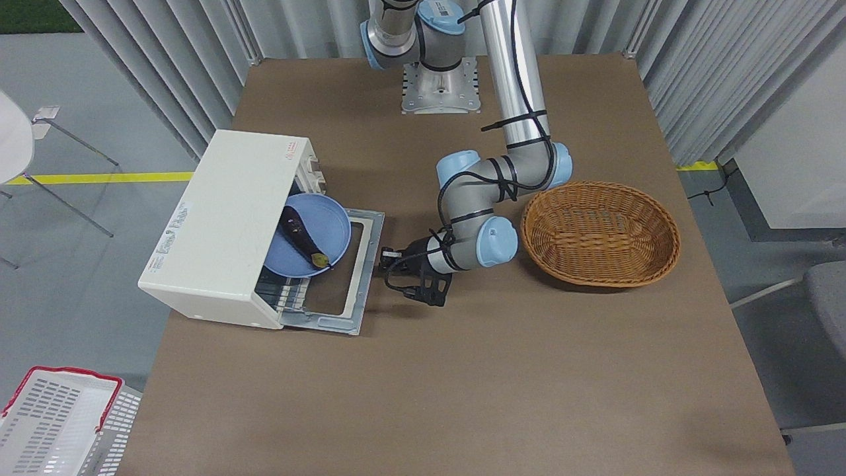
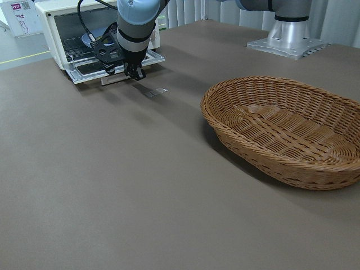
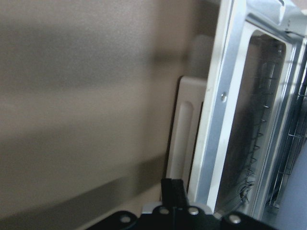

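A white toaster oven (image 1: 218, 222) lies with its glass door (image 1: 357, 274) down flat. A blue plate (image 1: 317, 222) at its opening carries an eggplant (image 1: 297, 233). My black gripper (image 1: 412, 274) is low over the table just right of the door's outer edge; in the wrist view its dark tip (image 3: 172, 189) is at the door's rim, by a pale handle bar (image 3: 184, 127). Whether the fingers are open or shut is unclear.
A wicker basket (image 1: 600, 234) stands right of the arm. The front of the table (image 1: 468, 381) is clear. A white plastic basket (image 1: 63, 420) is beyond the table's front left.
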